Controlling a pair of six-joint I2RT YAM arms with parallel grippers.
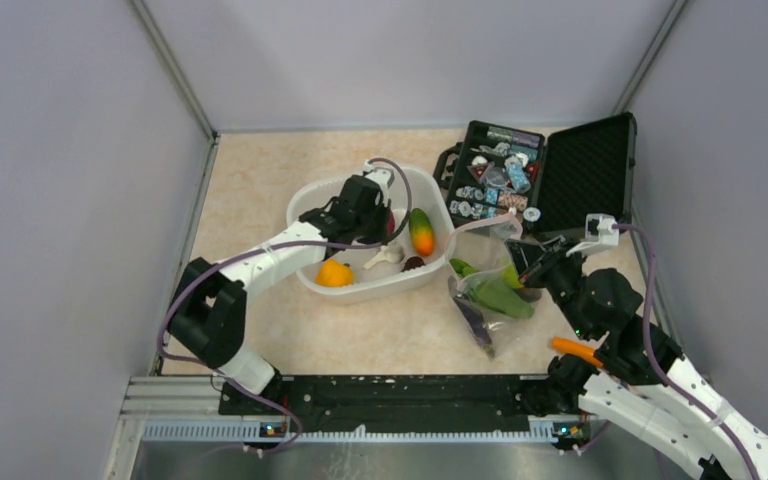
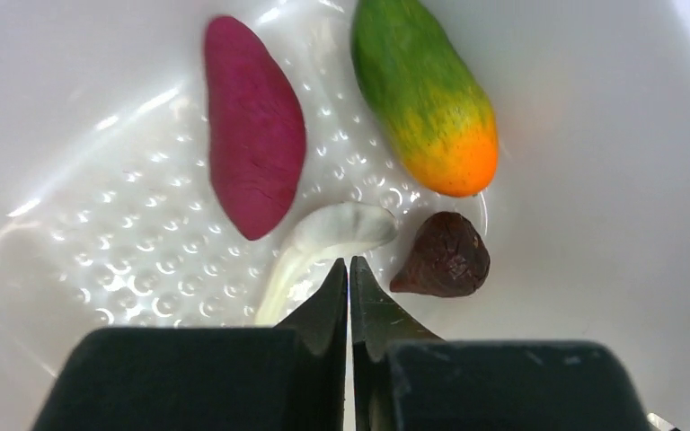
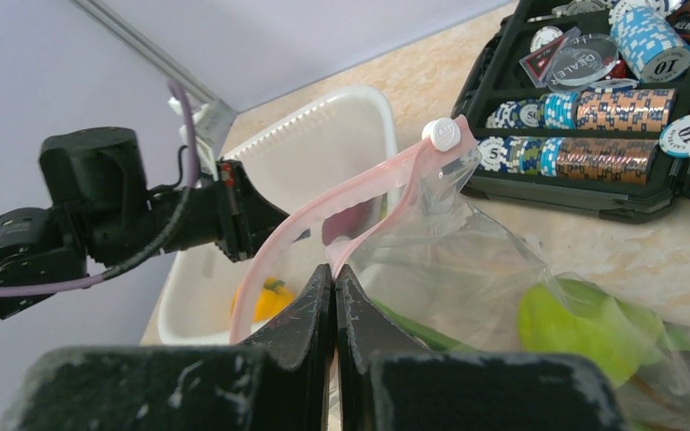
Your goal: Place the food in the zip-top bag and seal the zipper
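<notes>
My left gripper is shut with nothing between its fingertips, raised above the bottom of the white bin [image 1: 305,205]. Below it lie a pale curved item [image 2: 341,224], a dark brown fig-like item [image 2: 447,256], a purple-red sweet potato [image 2: 256,126] and a green-orange papaya [image 2: 431,99]. A yellow pepper [image 1: 334,273] is in the bin's near left. My right gripper is shut on the pink rim of the clear zip bag [image 3: 449,260], whose mouth stands open toward the bin. Green produce [image 3: 584,328] and an eggplant [image 1: 473,318] show at the bag.
Behind the bag an open black case [image 1: 500,165] holds poker chips. An orange carrot [image 1: 575,350] lies on the table beneath the right arm. Bare table [image 1: 380,335] stretches in front of the bin.
</notes>
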